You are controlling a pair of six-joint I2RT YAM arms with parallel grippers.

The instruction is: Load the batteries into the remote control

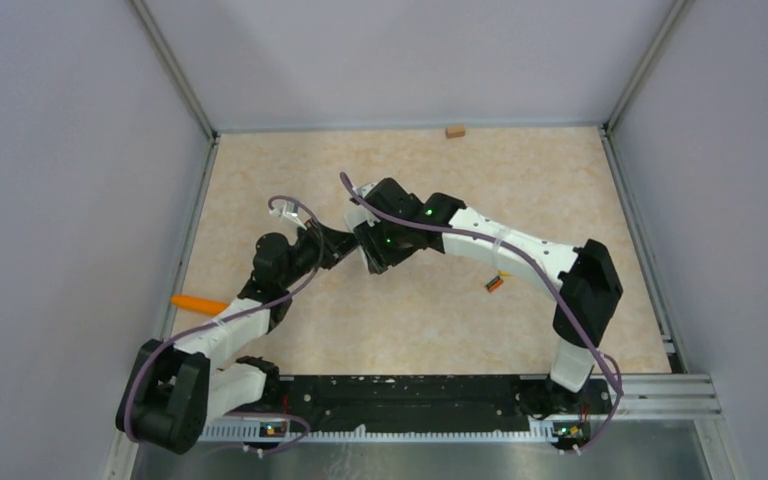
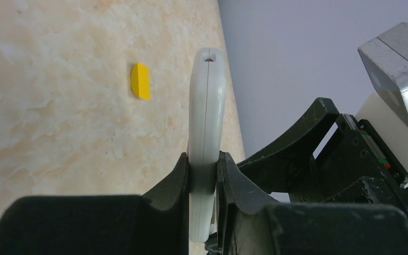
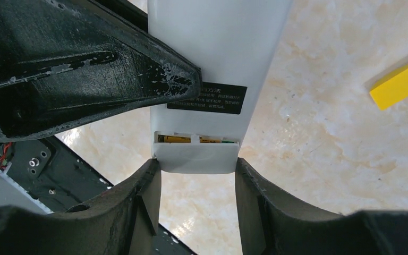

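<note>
The white remote control (image 3: 212,48) is held up over the table between both arms, its back with a black label facing the right wrist camera. In the left wrist view it appears edge-on, with the fingers of my left gripper against both faces. At its lower end is a white piece, by its look the battery cover (image 3: 196,159). Just above this piece, a narrow gap shows strips of the batteries (image 3: 176,139) inside. My right gripper is shut on the cover end, one finger at each side. How firmly the cover sits cannot be told.
A yellow block (image 3: 401,84) lies on the table. Small orange-and-black items (image 1: 494,284) rest to the right, and a tan block (image 1: 455,131) stands at the back edge. An orange object (image 1: 199,305) lies at the left edge. The front middle is clear.
</note>
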